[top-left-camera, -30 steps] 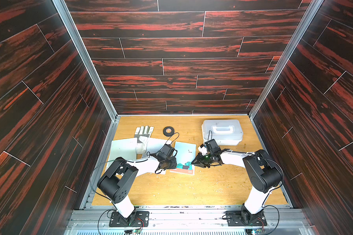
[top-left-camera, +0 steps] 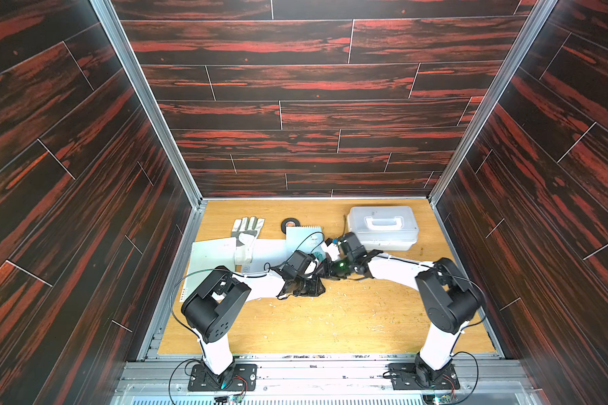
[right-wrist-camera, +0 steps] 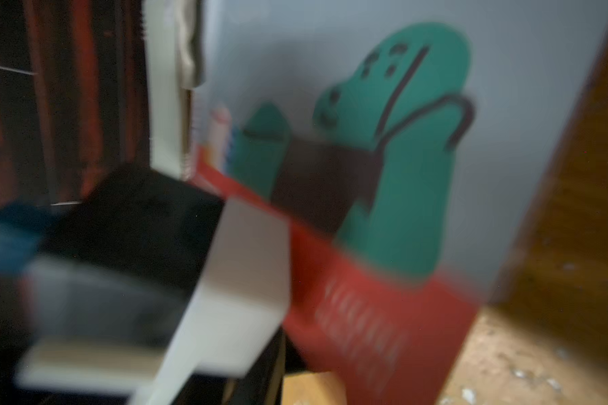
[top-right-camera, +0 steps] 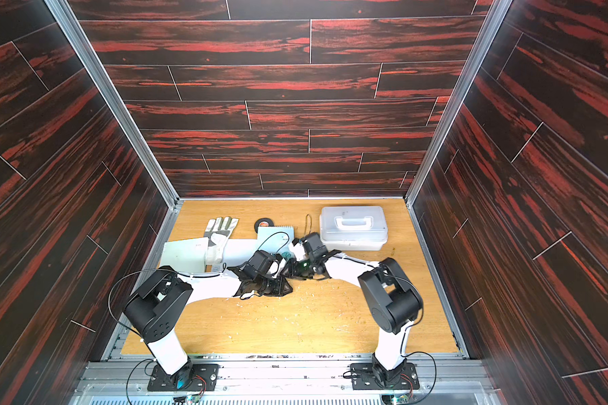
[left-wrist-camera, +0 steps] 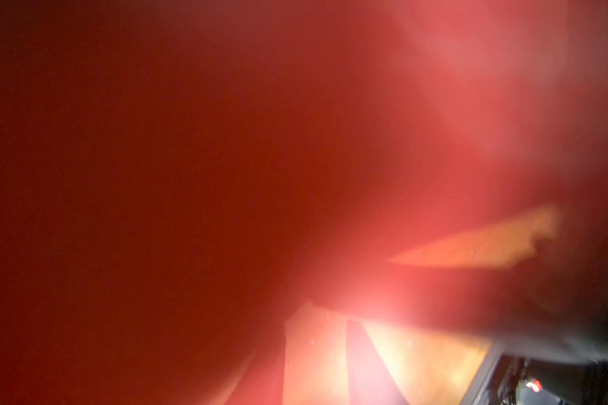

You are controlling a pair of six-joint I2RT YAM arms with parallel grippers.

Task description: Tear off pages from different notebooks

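Note:
A spiral notebook with a light blue cover is partly hidden by both arms in the top views. The right wrist view shows its teal cartoon figure and a red band close up, blurred and tilted. My left gripper is at the notebook's near side. My right gripper is close against it, just to the right and slightly farther back. Blurred red fills most of the left wrist view, so its fingers show only dimly at the bottom edge. The fingers of both are too hidden or blurred to read.
To the left lie a pale notebook, a white sheet and a grey and white glove. A black tape roll is behind the spiral notebook; a clear lidded box stands back right. The front table holds only scraps.
The spiral notebook lay flat between the grippers a second ago; now it is farther back and slightly to the left. Now the notebook is farther back and left. The left gripper shifted right, the right one leftward.

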